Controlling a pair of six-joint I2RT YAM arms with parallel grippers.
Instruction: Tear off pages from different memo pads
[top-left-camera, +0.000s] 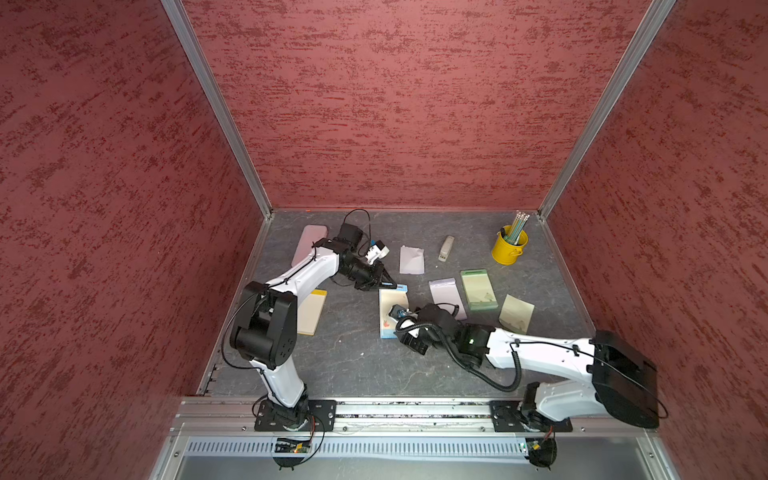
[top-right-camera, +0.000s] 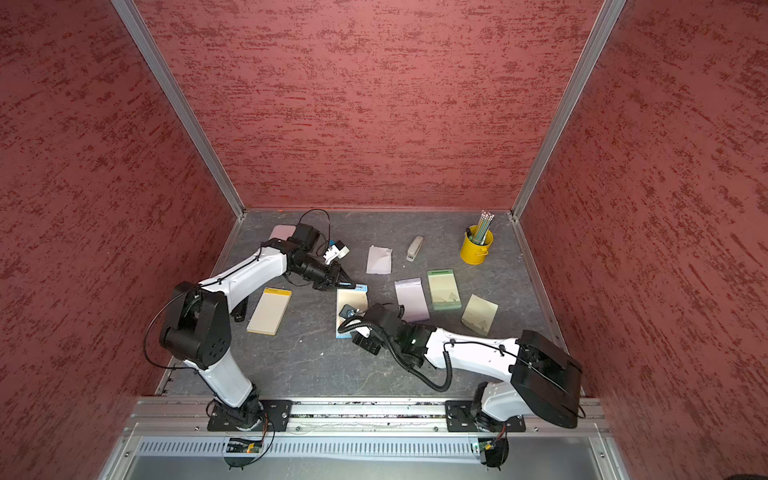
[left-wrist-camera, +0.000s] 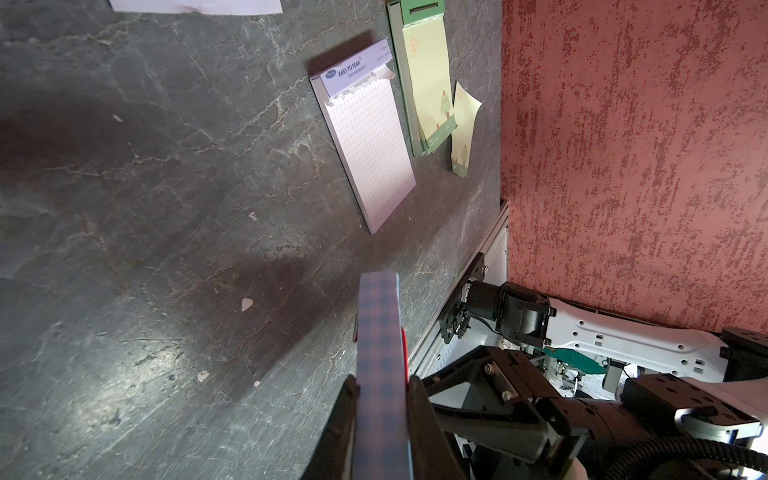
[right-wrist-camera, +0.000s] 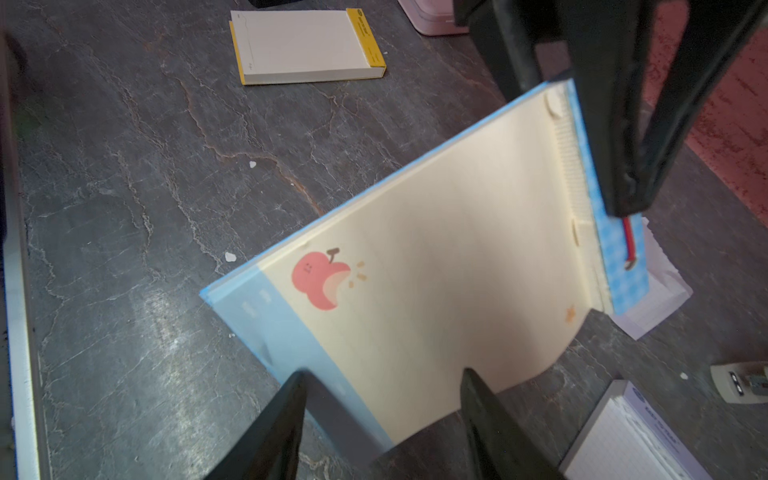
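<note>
A cream memo pad (right-wrist-camera: 448, 232) with a red apple drawing and a pale blue lower band is held at its blue checked binding (left-wrist-camera: 380, 344). My left gripper is shut on that binding. In the right wrist view the pad stands tilted above the table. My right gripper is open at the pad's lower end, its fingers (right-wrist-camera: 276, 436) in front of the blue band and page edge. Whether they touch the paper I cannot tell. A purple pad (left-wrist-camera: 368, 136) with ragged paper at its binding, a green pad (left-wrist-camera: 425, 72) and a yellow-bound pad (right-wrist-camera: 300, 44) lie on the table.
A loose white sheet (top-left-camera: 412, 260) and a stapler (top-left-camera: 446, 248) lie behind the pads. One loose green sheet (top-left-camera: 516, 313) rests right of the green pad. A yellow pencil bucket (top-left-camera: 509, 249) stands back right, a pink case (top-left-camera: 308, 242) back left.
</note>
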